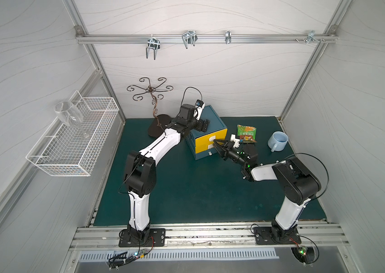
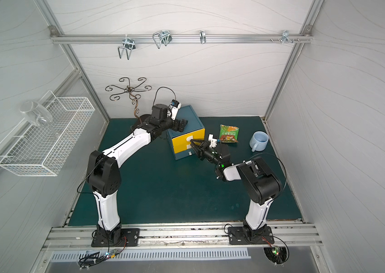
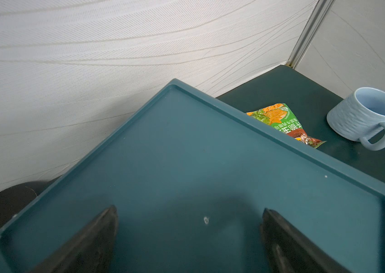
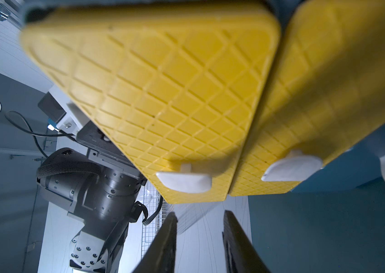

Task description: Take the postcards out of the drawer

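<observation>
A blue drawer box (image 1: 211,119) with yellow drawer fronts (image 1: 219,134) stands at the table's back middle; no postcards are visible. My left gripper (image 1: 200,125) is open over the box's top (image 3: 192,150), nothing between its fingers. My right gripper (image 1: 217,144) is at the yellow fronts. In the right wrist view, its fingertips (image 4: 169,223) appear just beyond the edge of the drawer front (image 4: 165,91) near a white handle (image 4: 184,181), apart with a gap between them; whether anything is held cannot be made out.
A snack packet (image 1: 246,132) and a light blue mug (image 1: 278,140) lie right of the box. An ornate metal stand (image 1: 153,129) is behind my left arm. A wire basket (image 1: 83,163) hangs on the left wall. The front table is clear.
</observation>
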